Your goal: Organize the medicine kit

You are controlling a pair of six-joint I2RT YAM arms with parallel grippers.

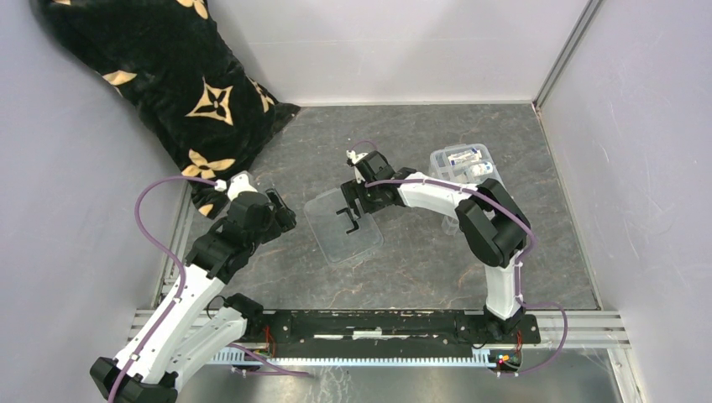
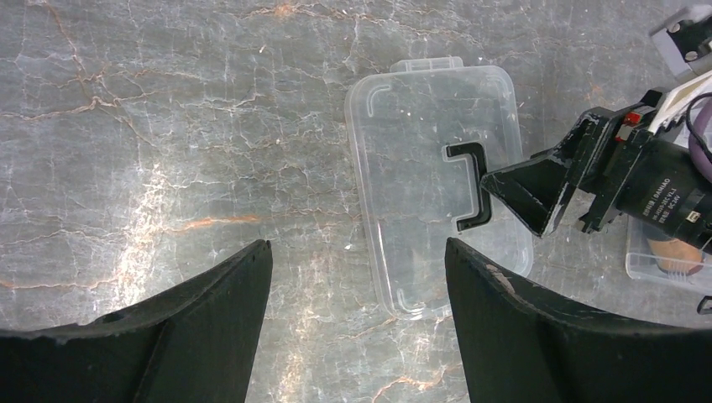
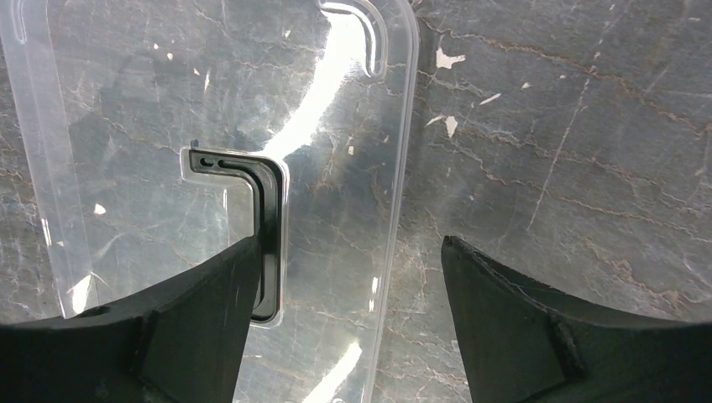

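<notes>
A clear plastic lid (image 1: 344,239) with a black angled handle (image 2: 475,210) lies on the grey marble floor at the middle. My right gripper is low over it, open, one fingertip by the handle and the other outside the lid's edge, nothing between. My left gripper (image 1: 281,210) hangs left of the lid; in the left wrist view its fingers stand apart over bare floor and the lid's near part, and I cannot tell whether it holds anything. The clear kit box (image 1: 460,158) with packaged items stands at the right, partly hidden by my right arm.
A black patterned cushion (image 1: 168,92) leans in the back left corner. White walls (image 1: 386,50) enclose the space. The floor (image 1: 395,277) is clear in front and behind the lid.
</notes>
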